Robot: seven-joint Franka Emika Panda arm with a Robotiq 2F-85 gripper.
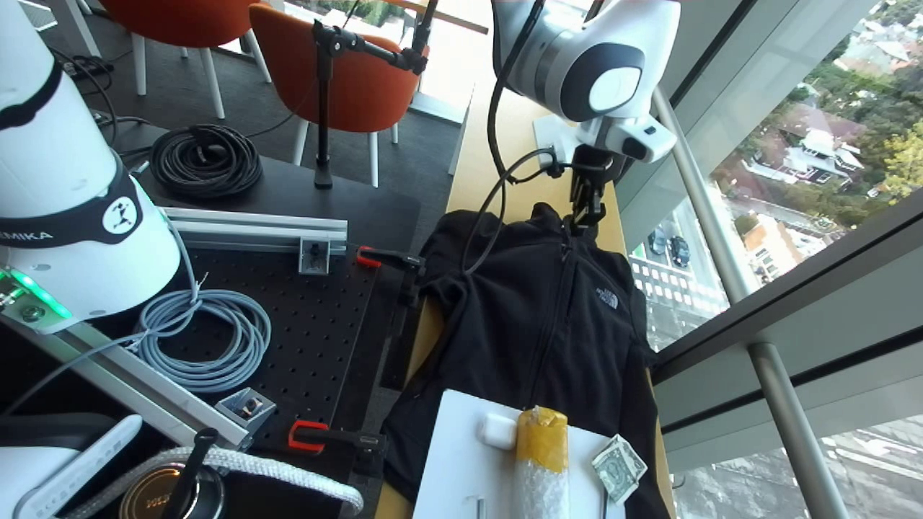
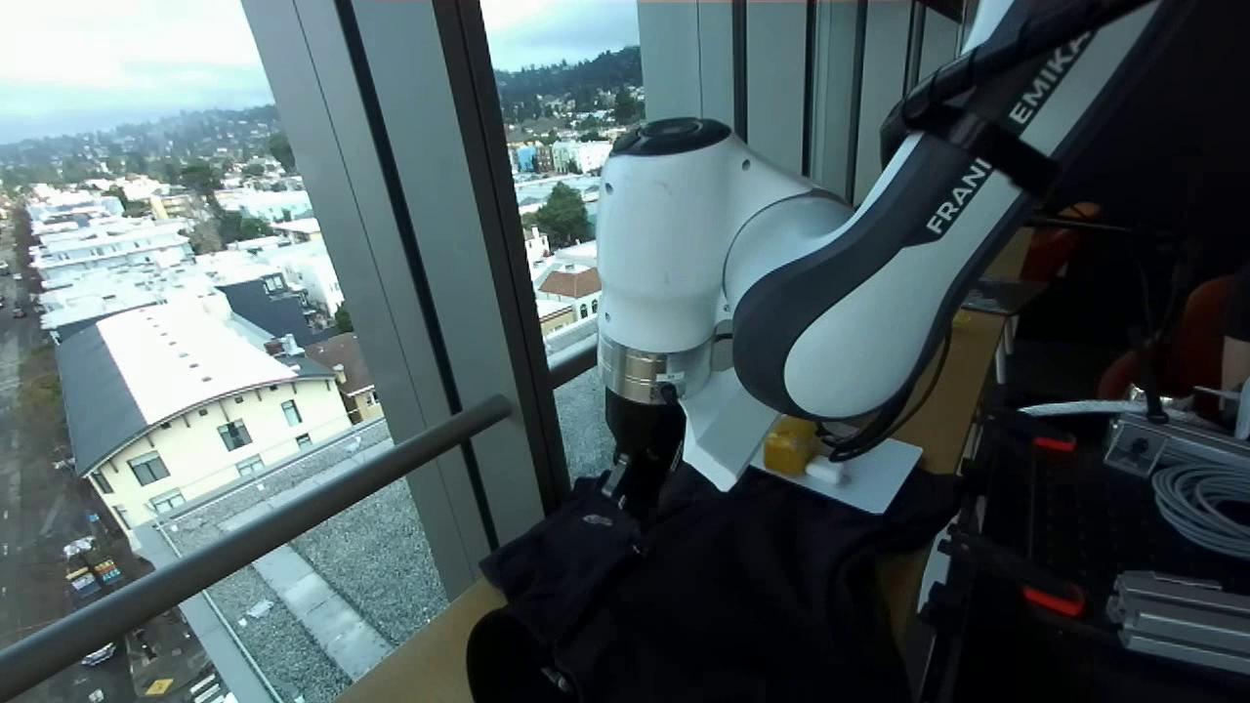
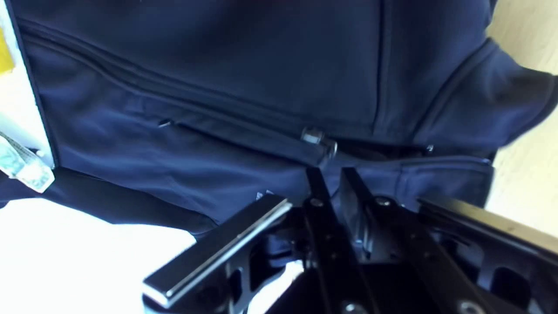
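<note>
A black zip-up jacket [image 1: 554, 320] lies spread over the wooden ledge, its white chest logo [image 1: 608, 298] showing. My gripper [image 1: 585, 218] points down at its collar end, right by the top of the zip. In the wrist view, a narrow gap separates the fingers of the gripper, and dark cloth shows beyond it. The metal zip pull [image 3: 316, 138] sits just past the fingertips. No cloth is clearly seen pinched, and the exact contact is hidden.
A white board [image 1: 458, 441] rests on the jacket's lower part, carrying a yellow-topped wrapped roll [image 1: 542, 432], a small white case [image 1: 497, 429] and a banknote [image 1: 619, 468]. Windows and a metal rail [image 1: 709, 225] border one side, clamps [image 1: 333, 437] the other.
</note>
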